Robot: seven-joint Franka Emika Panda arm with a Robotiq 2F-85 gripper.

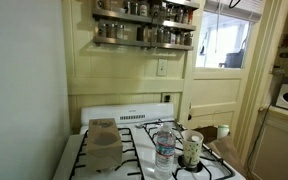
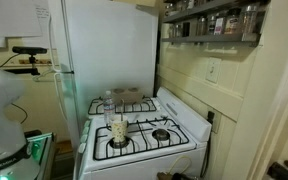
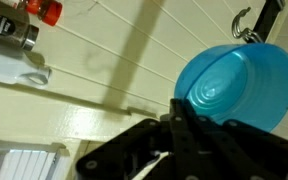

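Note:
In the wrist view, a translucent blue bowl or cup tilts with its open side toward the camera. My gripper is shut on its near rim, the black fingers reaching up from the bottom edge. Neither exterior view clearly shows the gripper or the blue vessel. On the stove, a brown box stands at the left, a clear bottle in the middle and a patterned cup at the right.
Shelves of spice jars hang on the wall above the stove. A tall white fridge stands beside the stove. The white robot base is at the left. A small pale cup sits behind the patterned cup.

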